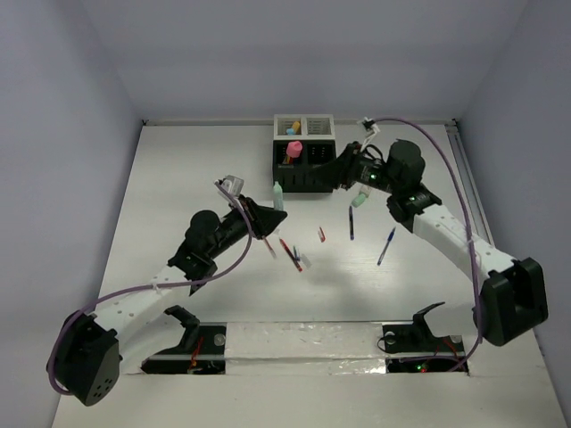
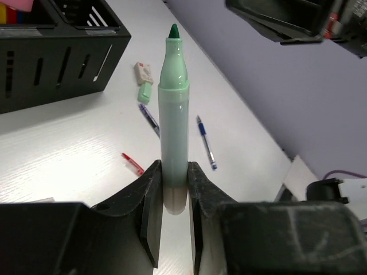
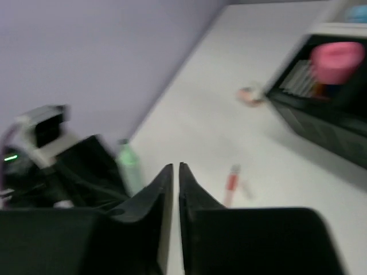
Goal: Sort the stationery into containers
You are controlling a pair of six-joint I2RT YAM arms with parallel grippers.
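My left gripper is shut on an upright mint-green marker [image 2: 173,109], which shows in the top view left of and below the black organizer [image 1: 302,178]. My right gripper [image 1: 332,171] is over the organizer's right side; in the blurred right wrist view its fingertips [image 3: 187,177] are close together, with nothing visible between them. The organizer holds a pink item [image 1: 294,149] and other small things. Loose on the table lie a dark pen [image 1: 351,223], a blue pen [image 1: 386,246], a short red item [image 1: 321,234], red pens [image 1: 291,255] and a green-and-white item [image 2: 144,91].
The white table [image 1: 178,160] is clear at the back left. Grey walls stand behind and to both sides. The right gripper's body looms at the upper right of the left wrist view.
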